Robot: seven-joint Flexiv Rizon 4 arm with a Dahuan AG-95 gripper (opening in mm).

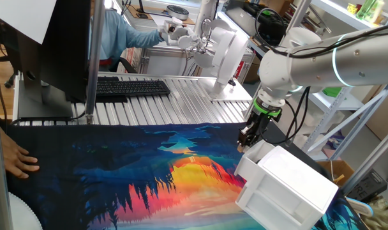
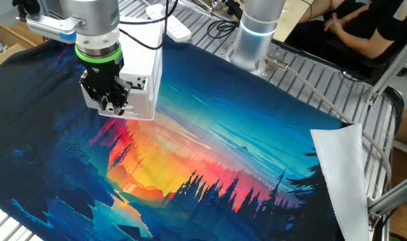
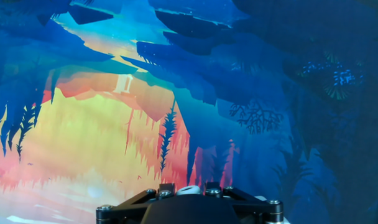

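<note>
A white drawer unit stands on the printed cloth, with its drawer jutting out toward the cloth's middle. My gripper is low at the drawer's outer corner, close against it. From the other side, the gripper covers part of the drawer front. In the wrist view, the black fingers of the gripper stand a small gap apart, and a small white piece shows there. Whether they clamp it is not clear.
A keyboard and a monitor stand behind the cloth. A person's hand rests at its left edge. A power strip lies behind the drawer unit. The cloth's middle is clear.
</note>
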